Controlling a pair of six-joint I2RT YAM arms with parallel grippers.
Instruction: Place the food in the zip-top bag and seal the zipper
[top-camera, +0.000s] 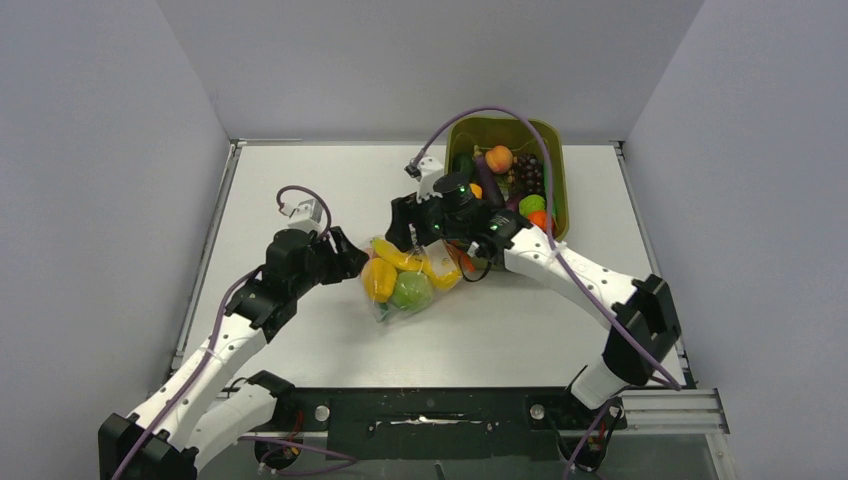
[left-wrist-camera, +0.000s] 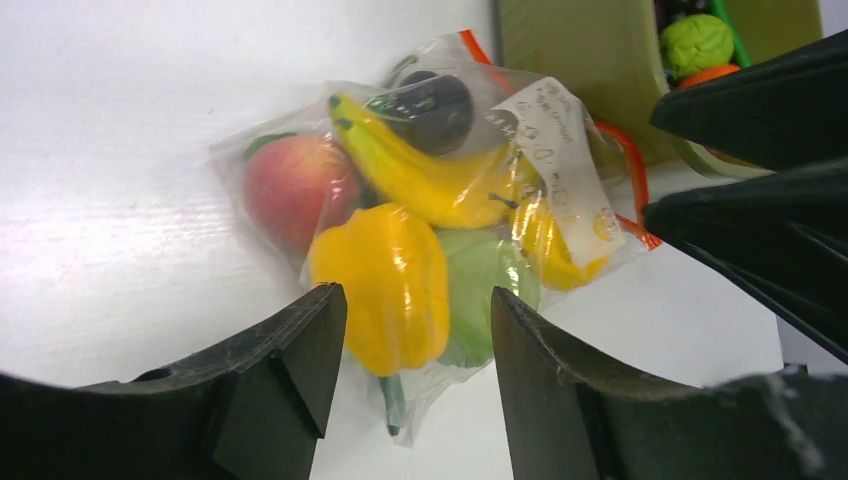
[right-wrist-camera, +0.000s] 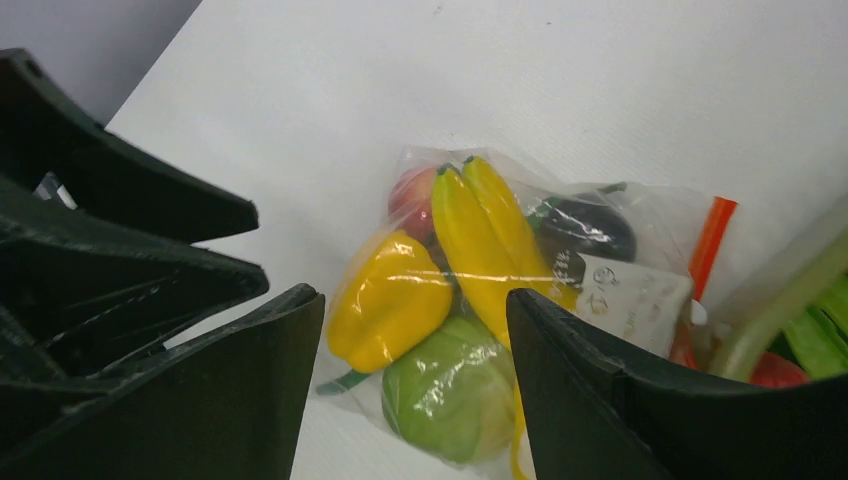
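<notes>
A clear zip top bag (top-camera: 408, 275) lies flat mid-table, filled with food. Through its film in the left wrist view show a yellow pepper (left-wrist-camera: 385, 285), a peach (left-wrist-camera: 298, 188), a banana (left-wrist-camera: 395, 160) and a dark round fruit (left-wrist-camera: 435, 110). A green round vegetable (right-wrist-camera: 452, 390) shows in the right wrist view. The red zipper strip (left-wrist-camera: 635, 180) runs along the end beside the bin. My left gripper (top-camera: 362, 260) stands open at the bag's left end, nothing between its fingers. Over the bag's far side is my right gripper (top-camera: 402, 238), part open and empty.
An olive bin (top-camera: 563, 190) of fruit and vegetables stands at the back right, close to the bag's zipper end. The right arm partly covers it. Table left and in front of the bag is clear.
</notes>
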